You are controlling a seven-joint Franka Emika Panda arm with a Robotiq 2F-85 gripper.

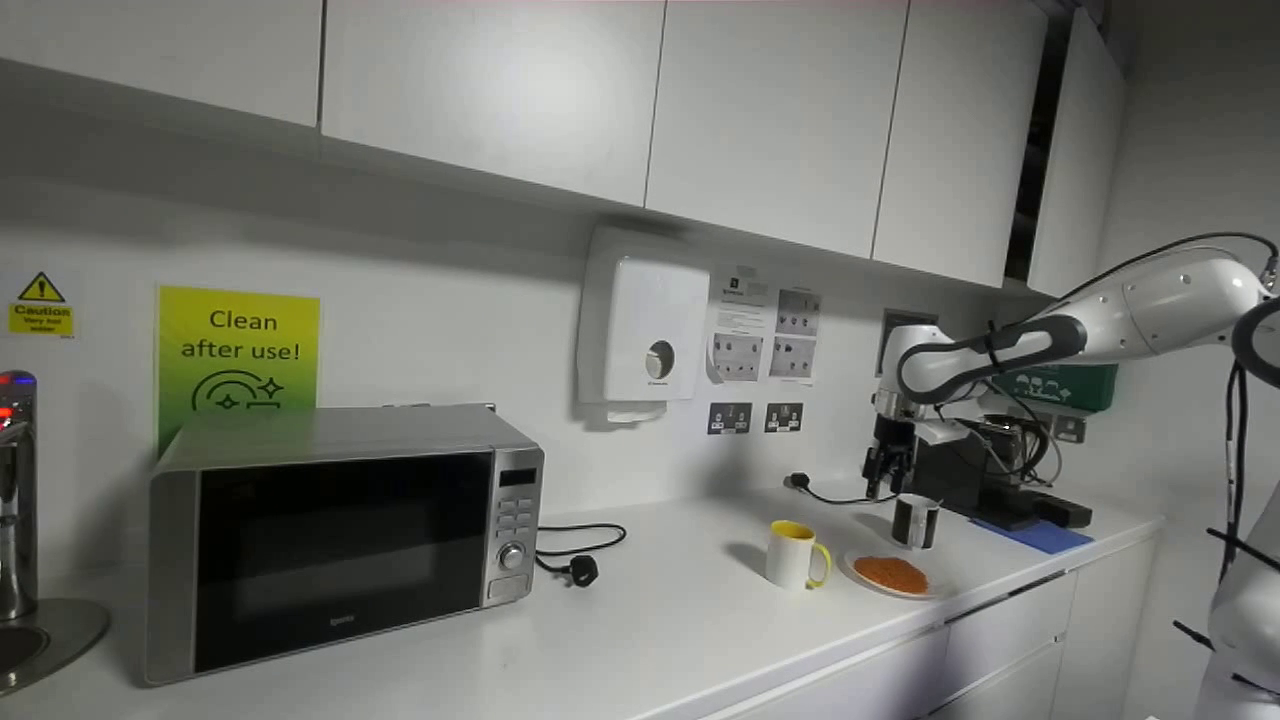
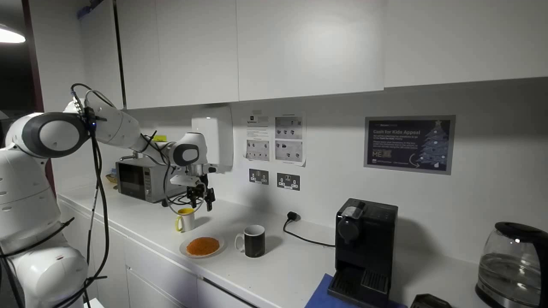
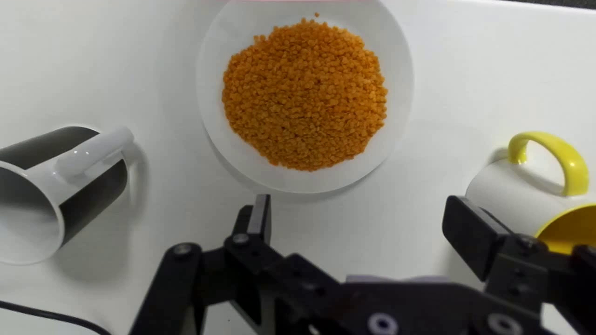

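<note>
Above the counter my gripper stands open, its fingers wide apart with only bare counter showing between them. In the wrist view a white plate bearing a heap of orange grains lies just beyond the fingertips. The black-and-white mug is to the left, its handle toward the plate. To the right, partly covered by a finger, is the white mug with yellow handle and yellow inside. Exterior view 2 shows both mugs upright, one on either side of the plate, with the gripper above and behind them.
A black coffee machine on a blue mat and a glass kettle stand along the counter. The microwave is at the other end. A black cable and plug lie near the wall. Cupboards hang above.
</note>
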